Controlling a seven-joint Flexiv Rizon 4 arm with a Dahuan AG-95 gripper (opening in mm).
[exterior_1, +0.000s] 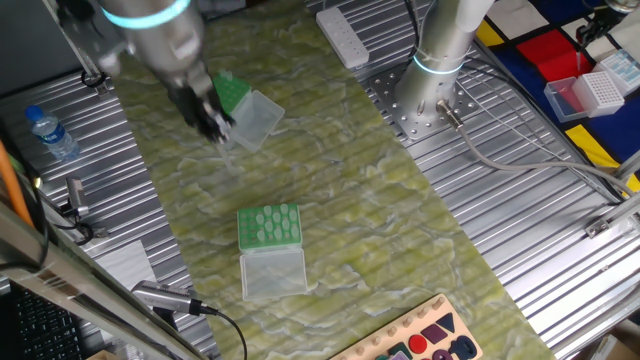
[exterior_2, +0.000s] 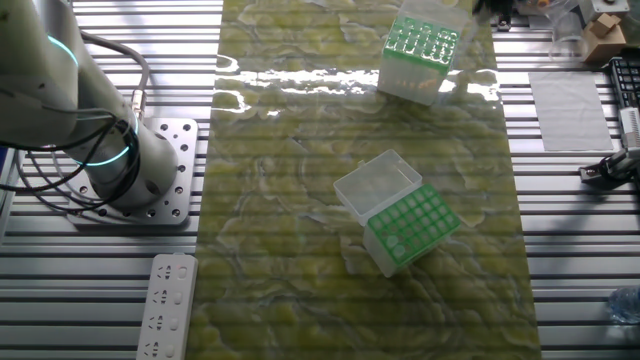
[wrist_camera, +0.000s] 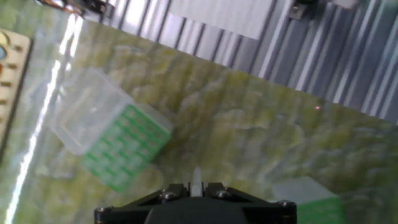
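Observation:
My gripper (exterior_1: 218, 136) is shut on a slim translucent pipette tip (wrist_camera: 196, 182), which points down from the fingers. In exterior view 1 it hangs above the mat between two green-topped racks, with the tip (exterior_1: 228, 160) clear of both. The nearer rack (exterior_1: 270, 228) holds several clear tips in part of its grid; its clear lid (exterior_1: 274, 274) lies open. Farther back, the other rack (exterior_1: 232, 92) is partly hidden by the arm, its lid (exterior_1: 257, 120) open too. Exterior view 2 shows this rack's green grid (exterior_2: 412, 225), mostly without tips.
A wooden shape board (exterior_1: 415, 335) lies at the mat's front edge. The power strip (exterior_1: 342, 38) and a water bottle (exterior_1: 52, 132) are off the mat. Bare green mat (exterior_1: 350, 200) stretches right of the racks.

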